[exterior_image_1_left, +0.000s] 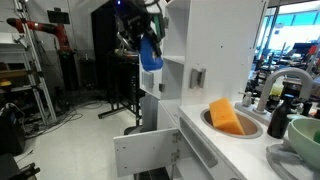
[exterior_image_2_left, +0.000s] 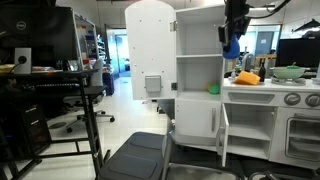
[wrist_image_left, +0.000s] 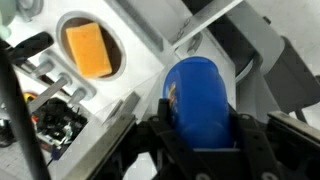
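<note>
A blue rounded object (exterior_image_1_left: 150, 54), like a cup or bottle, hangs in the air with my gripper (exterior_image_1_left: 147, 38) shut on it. In exterior view 2 the same blue object (exterior_image_2_left: 232, 48) is high, in front of the upper shelves and left of the sink area. Its smooth blue end (wrist_image_left: 200, 88) fills the middle of the wrist view, and dark fingers (wrist_image_left: 158, 133) show beside its lower part. The dark fingers close around the object's lower end there.
An orange block (exterior_image_1_left: 225, 117) rests in the round sink (exterior_image_1_left: 250, 128). Farther right stand a dark bottle (exterior_image_1_left: 279, 118) and a green pot (exterior_image_1_left: 306, 138). Below the counter, a white panel (exterior_image_1_left: 145, 153) juts out from the cabinet. Open floor (exterior_image_1_left: 75, 150) lies left.
</note>
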